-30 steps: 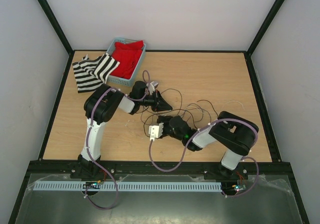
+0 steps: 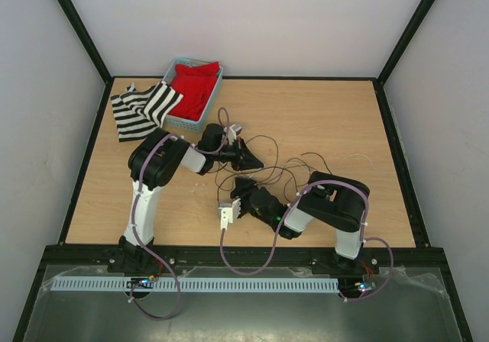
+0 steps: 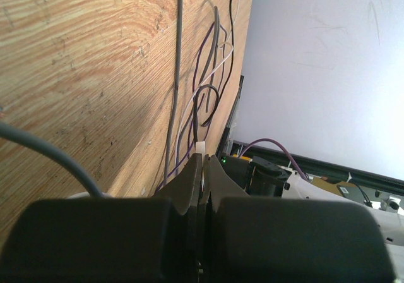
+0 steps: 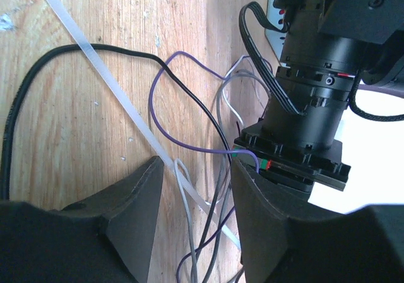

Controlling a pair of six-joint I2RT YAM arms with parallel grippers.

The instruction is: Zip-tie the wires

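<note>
Several thin wires, among them a black wire (image 4: 120, 49) and a purple wire (image 4: 154, 115), lie in loose loops on the table between the arms. A translucent white zip tie (image 4: 117, 93) runs diagonally across the right wrist view, past the wires and into the gap between the fingers of my right gripper. That gripper is open and low over the tangle. My left gripper is shut, and a small white piece (image 3: 200, 147) shows at its fingertips; whether this belongs to the zip tie I cannot tell. In the top view both grippers work close together.
A light blue basket (image 2: 183, 123) with a red cloth (image 2: 195, 86) stands at the back left, with a black-and-white striped cloth (image 2: 139, 113) beside it. Wire ends reach rightward from the tangle. The back right of the table (image 2: 321, 113) is clear.
My right arm has moved a little left and toward the front edge, its gripper turning slightly. The left arm has stayed in place, and the wires near the right gripper have shifted slightly.
</note>
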